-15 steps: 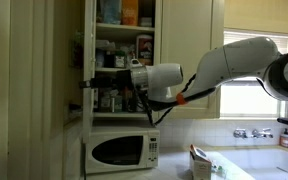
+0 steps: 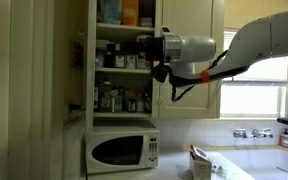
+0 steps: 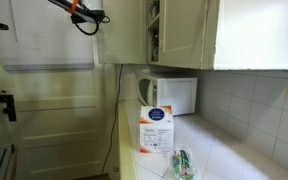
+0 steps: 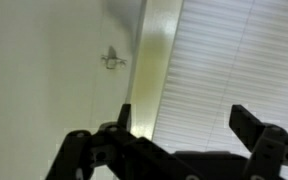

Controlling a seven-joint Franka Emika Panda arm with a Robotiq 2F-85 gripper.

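Observation:
In exterior view 1 my gripper point(image 2: 150, 50) hangs in front of the open shelf cabinet point(image 2: 91, 60), high up near the edge of the cream cabinet door point(image 2: 206, 25). The wrist view shows the gripper open, its dark fingers point(image 4: 124, 112) wide apart. A pale vertical edge point(image 4: 156, 65) runs behind the left finger, beside a cream panel with a small metal fitting point(image 4: 112, 60). No object is held between the fingers. From exterior view 2 the arm point(image 3: 77, 10) appears at the top left, its end close to a cabinet panel point(image 3: 122, 35).
A white microwave point(image 2: 122, 147) stands on the counter below the shelves, which hold several jars point(image 2: 114, 99) and boxes. Farther along the counter are a printed carton point(image 3: 156, 130) and a clear bag point(image 3: 182, 165). A sink point(image 2: 269, 162) lies at the right.
My gripper has moved right and up, from the left side of the shelves toward the cream door's edge. The cabinet contents and counter items look unchanged.

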